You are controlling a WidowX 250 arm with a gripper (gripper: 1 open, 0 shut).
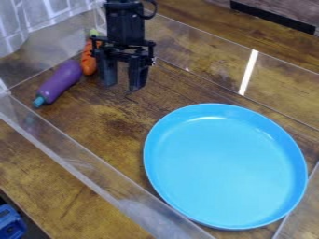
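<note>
My black gripper (pixel 122 72) hangs at the upper middle left, its two fingers apart and pointing down, with nothing visible between them. Just left of it is an orange carrot-like object (pixel 89 58), partly hidden. A purple eggplant-like toy (pixel 59 81) with a teal end lies further left. A large blue plate (pixel 225 166) fills the lower right.
A clear low plastic wall (pixel 88 177) runs along the left and front of the wooden surface (pixel 112 131). The middle of the surface is bare. A small blue object (pixel 9 222) sits at the bottom left corner, outside the wall.
</note>
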